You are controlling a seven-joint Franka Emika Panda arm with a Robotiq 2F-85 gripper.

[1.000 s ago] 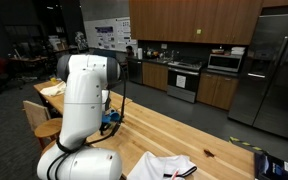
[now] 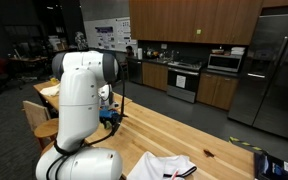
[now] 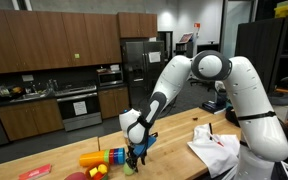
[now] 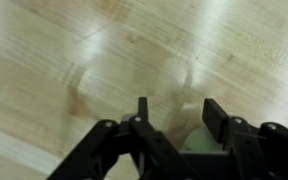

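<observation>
In the wrist view my gripper has its black fingers apart, with a clear gap between the tips. A pale green object (image 4: pixel 198 141) shows low between them, close against the right finger; most of it is hidden. The second exterior view has the gripper (image 3: pixel 134 159) low over the wooden table, with a small green thing (image 3: pixel 129 169) just under it. From the first exterior view the gripper (image 2: pixel 110 116) is small and partly behind the arm, its blue part visible.
A multicoloured cylinder-like row (image 3: pixel 102 157) lies right beside the gripper, with red round things (image 3: pixel 79 177) in front. A red flat item (image 3: pixel 34 172) lies farther left. White cloth (image 2: pixel 156 166) is spread near the arm's base. The table's middle (image 2: pixel 184 130) is largely bare.
In the first exterior view, the gripper and forearm sit somewhat higher than about a second ago. The cloth and table items there look unmoved.
</observation>
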